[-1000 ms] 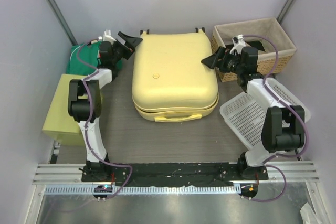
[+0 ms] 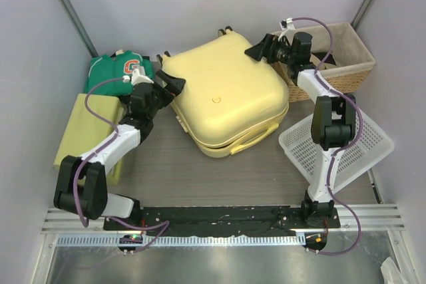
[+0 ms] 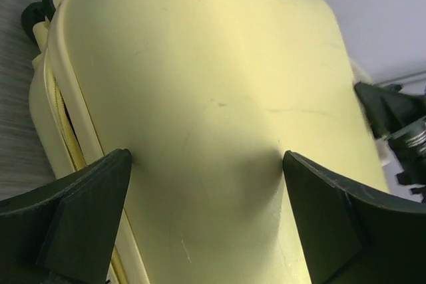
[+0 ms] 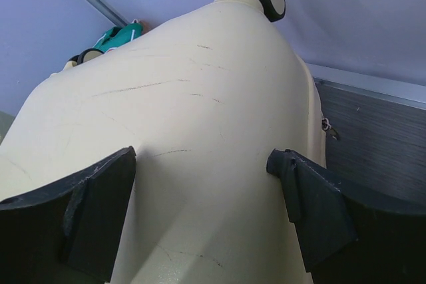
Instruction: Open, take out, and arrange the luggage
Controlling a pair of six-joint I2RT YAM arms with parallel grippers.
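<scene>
A big pale yellow suitcase (image 2: 223, 84) lies closed and turned at an angle in the middle of the floor. Its handle (image 2: 255, 140) faces front right, and its wheels (image 2: 225, 31) face the back wall. At its left side, my left gripper (image 2: 178, 84) stands open against the shell; in the left wrist view its fingers (image 3: 86, 211) are wide apart across the curved surface. By the back right side is my right gripper (image 2: 257, 51), also open, its fingers (image 4: 319, 211) spread over the shell. A zipper pull (image 4: 329, 128) hangs at the seam in the right wrist view.
A wicker basket (image 2: 356, 79) with a white lining stands at the back right, close to the right arm. A white slotted crate (image 2: 379, 151) lies at the right. A green bag (image 2: 106, 74) and a yellow-green box (image 2: 83, 134) line the left wall. Floor in front is bare.
The suitcase has swung counterclockwise in the top view, its handle end moving right and its back left corner moving left. The left gripper has moved forward and right, the right gripper back and left.
</scene>
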